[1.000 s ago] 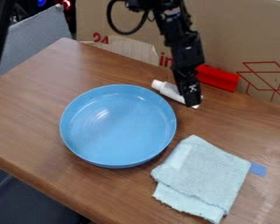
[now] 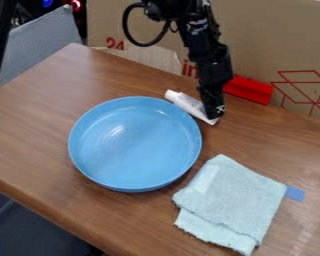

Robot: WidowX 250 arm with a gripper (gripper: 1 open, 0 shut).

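Note:
A white tube (image 2: 183, 102) lies on the wooden table behind and right of a blue plate (image 2: 135, 144). The black gripper (image 2: 211, 106) is low over the tube's right end, fingers pointing down. The gripper looks narrow, but its fingertips are small and dark, and I cannot see anything held between them. A folded pale blue cloth (image 2: 231, 206) lies at the front right.
A red object (image 2: 252, 90) lies behind the gripper, in front of a cardboard panel (image 2: 290, 45). The table (image 2: 49, 100) is bare on the left. A small piece of blue tape (image 2: 295, 193) sits beside the cloth.
The gripper has shifted slightly left over the last second. The plate and cloth are unmoved.

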